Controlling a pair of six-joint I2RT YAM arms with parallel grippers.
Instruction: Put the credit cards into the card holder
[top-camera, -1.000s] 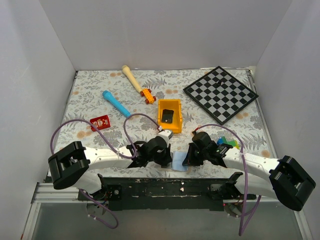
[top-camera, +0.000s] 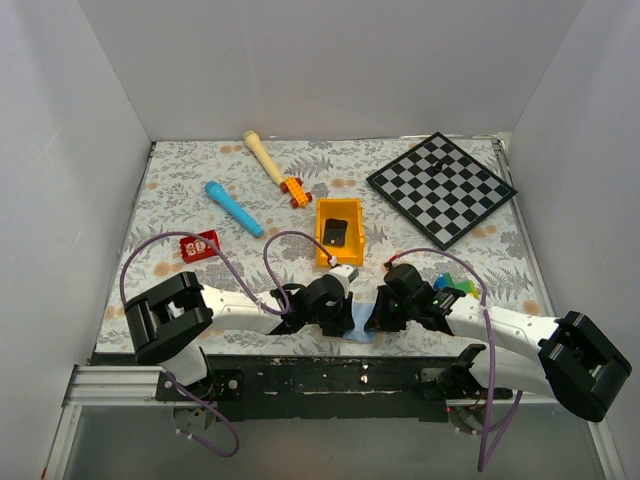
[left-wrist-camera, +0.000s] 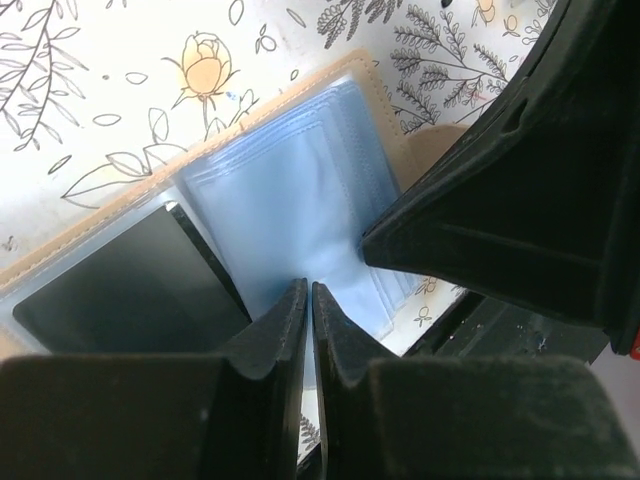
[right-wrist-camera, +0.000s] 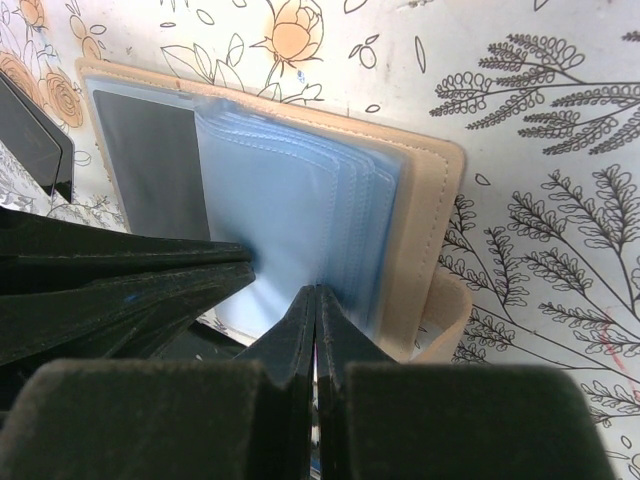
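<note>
Lying open on the table is the card holder, tan-edged, with clear sleeves over a blue page (left-wrist-camera: 290, 190) and a dark grey rectangle (left-wrist-camera: 130, 290) on the other page; whether that is a card, I cannot tell. In the left wrist view my left gripper is shut, its tips at the lower part of the blue page, nothing visible between them. My right gripper is shut too, its tips over the blue page near the stacked sleeve edges. From above, both grippers hide most of the holder (top-camera: 360, 318). A loose dark card-like piece shows on the table at the left edge of the right wrist view.
A yellow box (top-camera: 322, 245) with a black item (top-camera: 335, 232) inside stands just behind the grippers. Farther off lie a chessboard (top-camera: 441, 190), a blue stick (top-camera: 234, 208), a toy car (top-camera: 296, 191) and a red packet (top-camera: 199, 246). Colourful pieces (top-camera: 456, 285) sit behind the right arm.
My left gripper has moved right, toward the right gripper and over the blue page, since about a second ago. The right arm looks still.
</note>
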